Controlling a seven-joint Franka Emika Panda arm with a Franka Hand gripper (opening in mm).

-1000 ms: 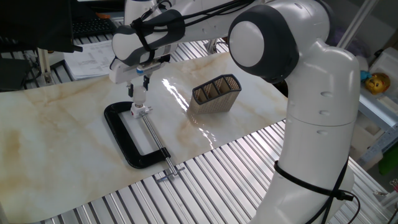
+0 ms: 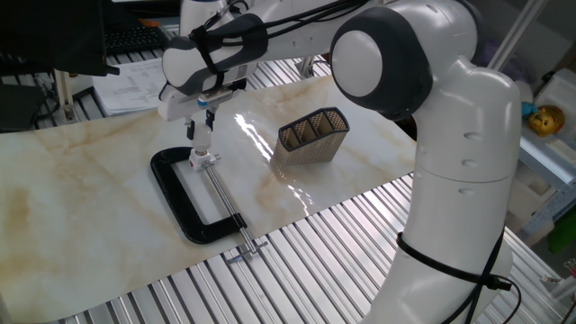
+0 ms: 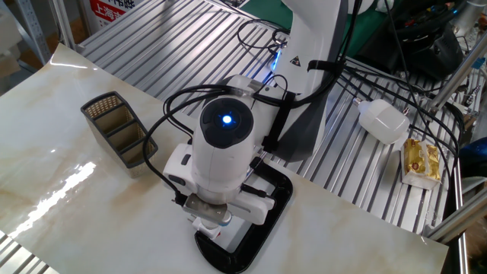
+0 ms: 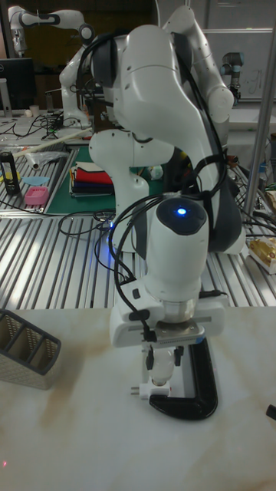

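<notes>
My gripper points down at the tabletop, low over a small white plug whose metal prongs stick out to the left in exterior view 3. The plug lies by one end of a black C-shaped clamp with a silver screw rod. In exterior view 1 the fingertips reach down around a white bulb above the white plug, beside the clamp's corner. White on white at the tips hides whether the fingers press on the bulb. From above, in exterior view 2, my hand covers part of the clamp.
A tan mesh holder with several compartments stands upright apart from the clamp. Marble-patterned tabletop lies bare around them. Slatted metal borders it on the robot's side. Another white bulb and a gold-topped box rest on the slats.
</notes>
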